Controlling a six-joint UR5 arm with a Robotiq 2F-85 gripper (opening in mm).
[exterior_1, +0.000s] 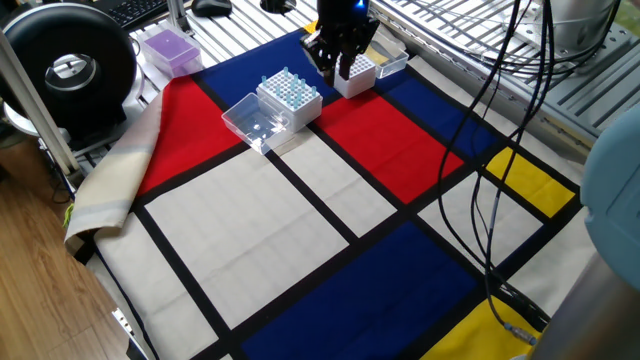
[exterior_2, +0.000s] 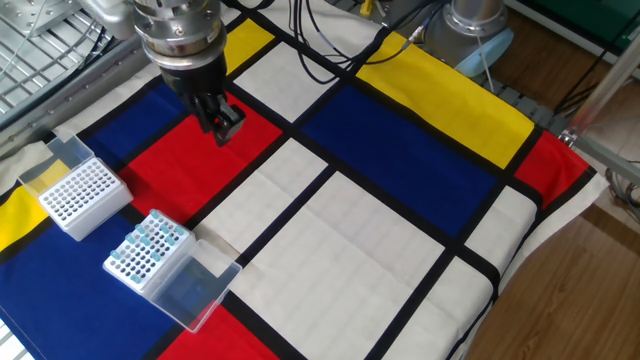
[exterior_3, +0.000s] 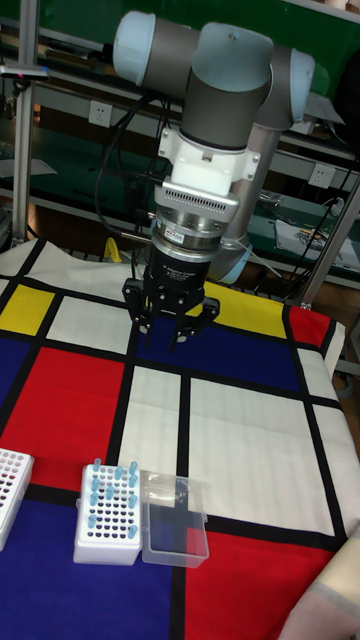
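Note:
In exterior view 1 my gripper (exterior_1: 337, 74) hangs above the far part of the cloth, in front of a white rack (exterior_1: 355, 78) from that camera. Its two fingertips stand a small way apart, and nothing shows between them. Exterior view 2 has the gripper (exterior_2: 227, 132) over the red patch, clear of both racks. A white rack (exterior_2: 135, 280) holds several blue tips, with its clear lid (exterior_2: 197, 285) folded open beside it. The other white rack (exterior_2: 90, 208) shows only empty holes; its clear lid (exterior_2: 70, 150) also stands open.
A box with purple contents (exterior_1: 171, 52) stands at the far left edge, near a black round device (exterior_1: 70, 70). Black cables (exterior_1: 487, 200) hang at the right. Much of the colour-block cloth (exterior_1: 250, 230) is bare; its left corner is folded over.

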